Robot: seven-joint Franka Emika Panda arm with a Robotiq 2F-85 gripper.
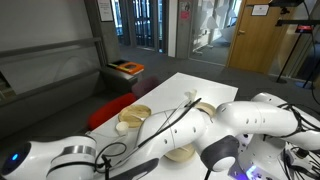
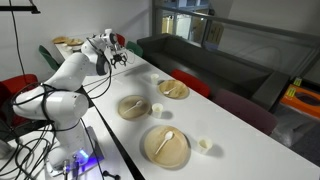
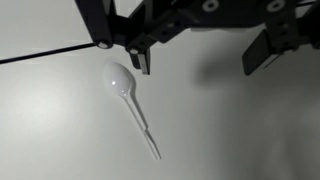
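Observation:
A white plastic spoon (image 3: 120, 80) lies on a pale surface in the wrist view, its bowl near one finger and its handle slanting down to the right. My gripper is open above that surface, its fingers wide apart with nothing between them. The spoon is off to the left of the middle of the gap. In exterior view 2 the arm reaches to the far left end of the table, where the gripper (image 2: 122, 62) looks small. Exterior view 1 does not show the fingers.
A second spoon (image 2: 164, 142) rests on a tan plate (image 2: 174, 157). Another plate (image 2: 131, 108), white cups (image 2: 157, 111), and a tan dish (image 2: 173, 89) share the white table (image 2: 240, 115). Red chairs (image 2: 191, 83) and a dark sofa line its far side.

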